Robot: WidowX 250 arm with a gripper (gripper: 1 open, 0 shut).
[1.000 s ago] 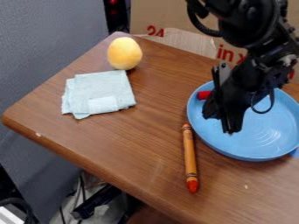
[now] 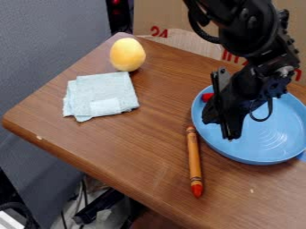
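My black gripper [image 2: 225, 116] hangs over the left part of a blue plate [image 2: 267, 141]. A red object [image 2: 207, 97] shows just behind it, mostly hidden by the gripper. Whether the fingers are open or shut, or hold anything, I cannot tell. An orange crayon [image 2: 194, 161] lies on the wooden table just left of the plate.
A folded pale cloth [image 2: 99, 94] and a yellow round object [image 2: 128, 54] sit at the back left of the table [image 2: 107, 152]. Cardboard boxes [image 2: 167, 18] stand behind. The table's left edge drops off; the front middle is bare.
My gripper has shifted a little left and down over the plate. The crayon, cloth and yellow object have stayed in place.
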